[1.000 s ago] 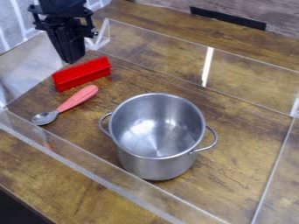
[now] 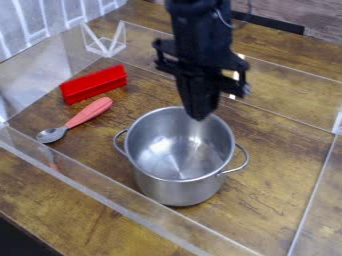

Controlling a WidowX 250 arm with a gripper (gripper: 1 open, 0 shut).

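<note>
My dark, blurred gripper (image 2: 199,100) hangs over the rear rim of the steel pot (image 2: 181,175), near the centre of the camera view. It looks shut, with nothing visible between its fingers. The pot stands upright on the wooden table (image 2: 267,190), a handle on each side, and its visible interior is empty. At the left lie a red block (image 2: 92,83) and a spoon (image 2: 83,117) with a pink handle.
Clear plastic panels edge the work area at the left, front and right. Open table lies to the right and behind the pot.
My gripper has moved from the back left, above the red block, rightward and nearer to hang over the pot. The pot, block and spoon have not moved.
</note>
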